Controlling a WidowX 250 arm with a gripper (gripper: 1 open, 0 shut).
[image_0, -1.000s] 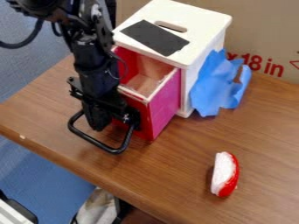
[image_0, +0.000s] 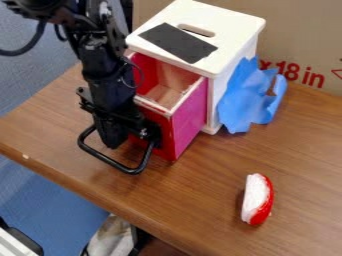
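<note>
My black gripper (image_0: 123, 130) is low at the front of a pink and red drawer (image_0: 189, 121) that is pulled out of a white box (image_0: 231, 34). The gripper's fingers are dark and partly hidden against the drawer front, so their state is unclear. The drawer's inside shows pale wood and looks empty. A red and white soft object (image_0: 257, 199) lies on the wooden table to the right, apart from the gripper.
A crumpled blue sheet (image_0: 249, 94) lies against the box's right side. A cardboard panel (image_0: 301, 40) stands behind. The table (image_0: 174, 215) is clear at the front; its left edge runs near the gripper.
</note>
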